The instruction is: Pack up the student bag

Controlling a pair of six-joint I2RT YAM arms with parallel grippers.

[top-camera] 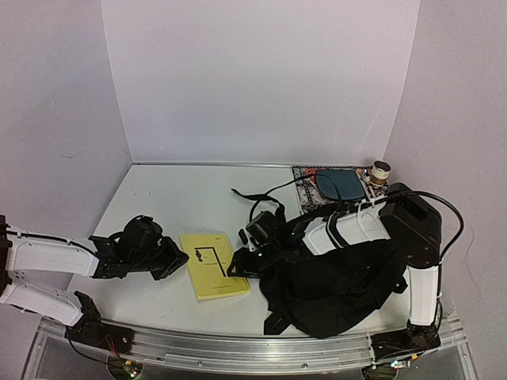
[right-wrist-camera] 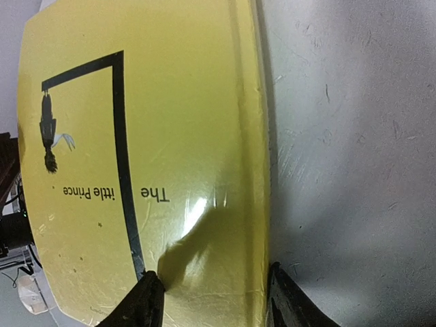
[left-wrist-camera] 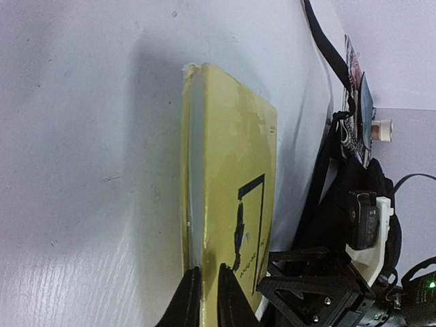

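Observation:
A yellow book (top-camera: 212, 269) titled The Little Prince is tilted, its left side raised off the white table, front cover up. The left wrist view shows its pale page edge between the covers. My left gripper (top-camera: 181, 258) is at the book's left side. Its fingertips stand a little apart in front of the page edge and cover; whether they grip anything cannot be told. At the book's right side, my right gripper has its fingers wide apart, one over the cover and the other beside the book's edge. A black bag (top-camera: 333, 289) lies slumped beneath the right arm, which partly hides it.
At the back right, a patterned mat (top-camera: 303, 190) carries a dark blue flat item (top-camera: 339, 184), with a brown-and-white container (top-camera: 380, 172) beside it. A black strap (top-camera: 257, 197) trails from the bag. The table's back left is clear.

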